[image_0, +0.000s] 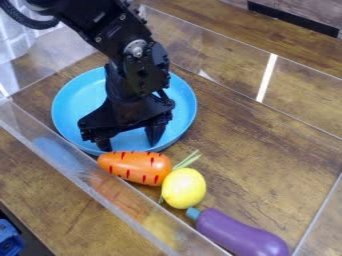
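Observation:
My black gripper (127, 130) is down inside a light blue bowl (182, 110) at the upper left of the view, its fingertips low near the bowl's floor. Nothing is between the fingers, which are open. A toy carrot (134, 166) with dark stripes lies just in front of the bowl. Beside it to the right is a yellow lemon (185, 188), and a purple eggplant (243, 232) lies at the lower right.
Clear walls (100, 195) enclose the wooden work surface (261, 150). The middle right of the surface is clear. A dark blue object (7, 238) sits outside at the lower left.

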